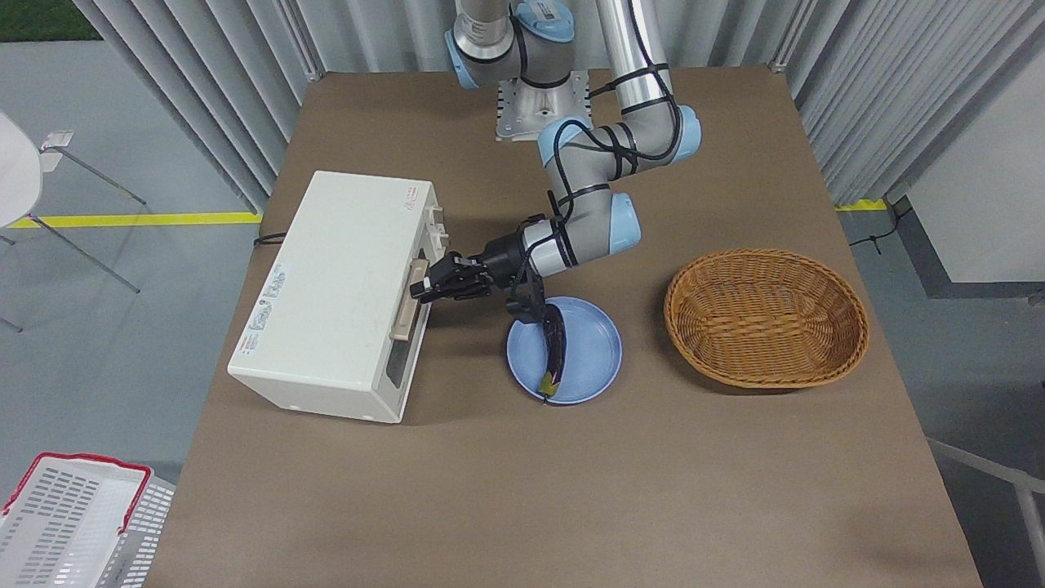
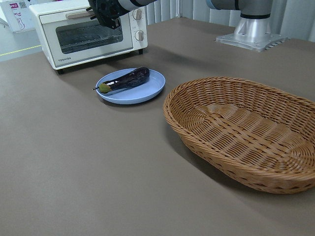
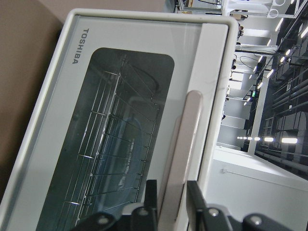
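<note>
The white Toshiba toaster oven (image 1: 323,294) sits at left with its glass door (image 3: 101,154) closed and a wire rack behind the glass. My gripper is at the door's long handle (image 3: 185,137), its two fingers parted, one on either side of the bar; whether they touch it I cannot tell. In the front view the gripper (image 1: 425,289) reaches over the handle. A dark eggplant (image 2: 130,79) lies on a blue plate (image 1: 598,348), beneath the wrist in the front view and beside the oven.
An oval wicker basket (image 1: 766,318) stands to the right of the plate. The front part of the brown table (image 1: 558,490) is clear. The arm's base (image 1: 519,118) is at the back.
</note>
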